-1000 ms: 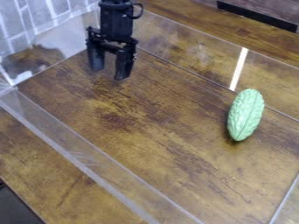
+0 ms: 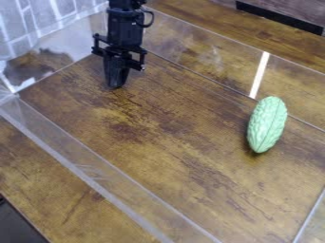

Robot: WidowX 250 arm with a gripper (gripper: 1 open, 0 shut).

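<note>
The black gripper (image 2: 117, 76) points down over the wooden floor of a clear-walled enclosure, at the upper left of the camera view. Its fingers are drawn together, and nothing shows between them. A pale green, ridged oblong object like a bitter melon (image 2: 267, 124) lies on the wood at the right, well apart from the gripper.
Transparent walls (image 2: 89, 176) border the work area, and a short white strip (image 2: 260, 74) is at the upper right. The middle and front of the wooden surface (image 2: 165, 152) are bare. A tiled wall (image 2: 28, 24) stands at the back left.
The gripper's fingers, spread apart a second ago, have closed together. The green object has not moved.
</note>
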